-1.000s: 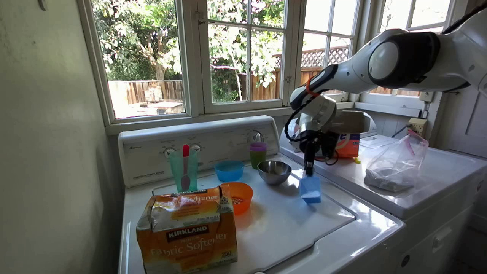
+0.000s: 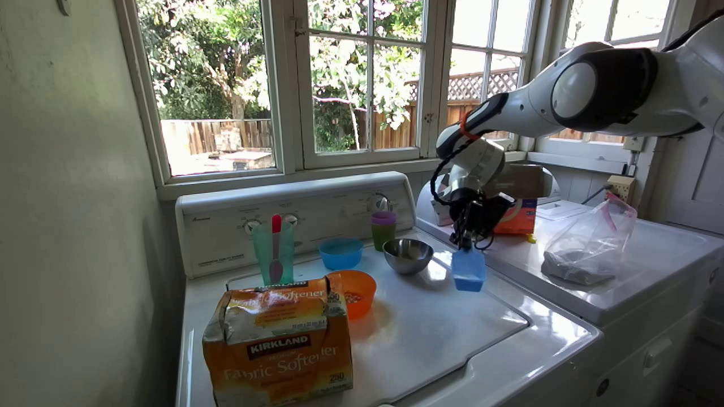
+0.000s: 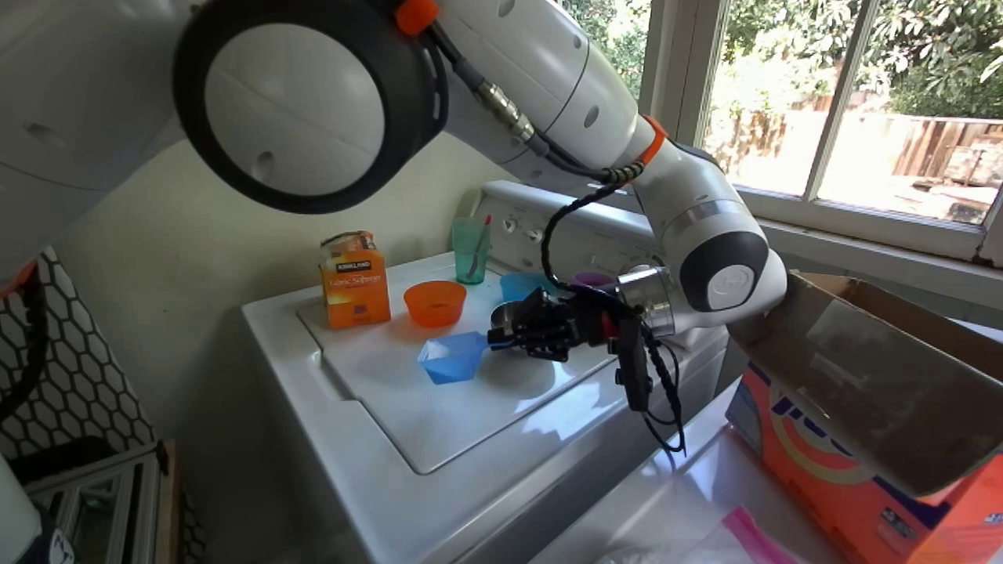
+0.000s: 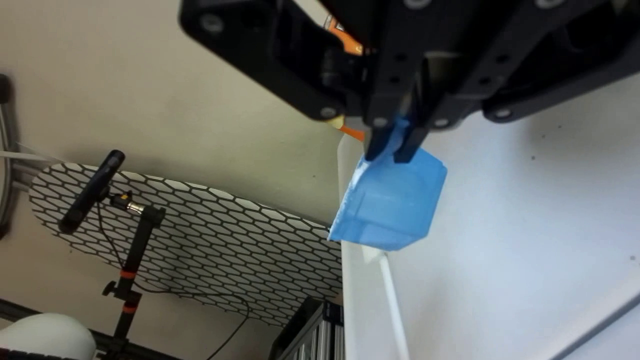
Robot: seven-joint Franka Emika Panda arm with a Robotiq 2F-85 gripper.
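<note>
A translucent blue scoop hangs from my gripper, above the right part of the white washer lid. In the wrist view the fingertips are shut on the scoop's narrow handle, and its cup extends beyond them, with white residue along the rim. Exterior view 2 has the scoop held out sideways, in front of the orange bowl. A steel bowl stands left of the gripper in exterior view 1. Whether anything lies in the scoop is hard to tell.
A blue bowl, stacked cups and a green cup with a red-handled spoon line the back. The fabric softener box fills the front left. A plastic bag and an orange box sit on the right machine. The front lid area is otherwise clear.
The gripper and scoop have shifted slightly right and up in exterior view 1, and the wrist has tilted, turning the scoop. The bowls, cups and boxes look unmoved.
</note>
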